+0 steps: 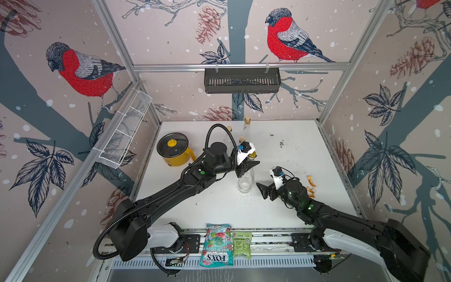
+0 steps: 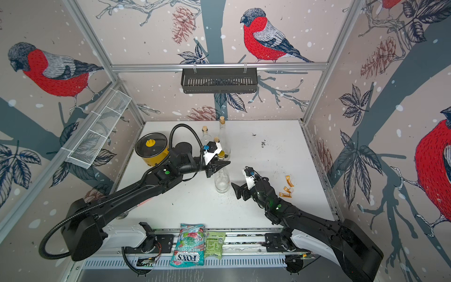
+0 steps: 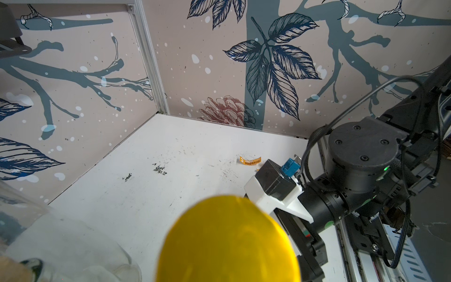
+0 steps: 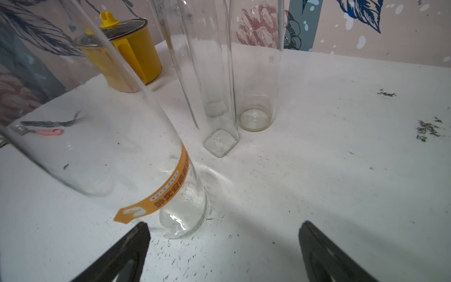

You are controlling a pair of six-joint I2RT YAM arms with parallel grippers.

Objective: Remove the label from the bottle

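Observation:
A clear glass bottle (image 1: 245, 182) (image 2: 221, 181) with a yellow cap (image 3: 227, 239) stands mid-table; my left gripper (image 1: 246, 164) (image 2: 217, 164) is shut on its top. In the right wrist view an orange label (image 4: 166, 190) wraps round the bottle's lower part. My right gripper (image 1: 266, 190) (image 2: 240, 190) stands open just right of the bottle, low, with the blurred fingertips either side of the lower frame and nothing between them.
Other clear bottles (image 4: 253, 98) stand behind. A yellow pot (image 1: 173, 155) is at back left. Orange scraps (image 2: 289, 185) lie at right, beside my right arm. Cutlery (image 4: 49, 124) lies at left; the back right is clear.

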